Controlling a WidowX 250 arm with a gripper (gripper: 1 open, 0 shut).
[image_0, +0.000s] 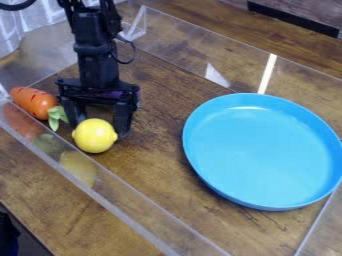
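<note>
The black gripper is low at the left of the camera view, its body over the back of a yellow lemon and its fingers down around it. Whether the fingers touch the lemon is hard to tell. An orange carrot with green leaves lies just left of the gripper. A large blue plate sits to the right.
Clear plastic walls run along the front left and the sides of the wooden table. Bare wood lies between the gripper and the plate and toward the back.
</note>
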